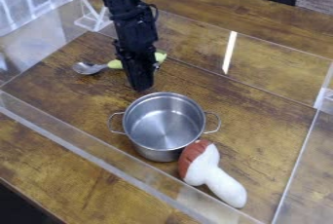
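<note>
My gripper (138, 80) hangs low over the wooden table, just behind the steel pot (164, 129); its dark fingers are hard to make out against the wood. A pale yellow-green object (152, 60) lies behind the gripper, partly hidden by it. A metal spoon or ladle (92, 67) lies to the left, its far end hidden near the arm. The pot has two side handles and looks empty.
A white toy with a red-brown patch (219, 184), mushroom-like, lies right of the pot at the front. Clear panels border the wooden work area (260, 111). The right side and front left are clear.
</note>
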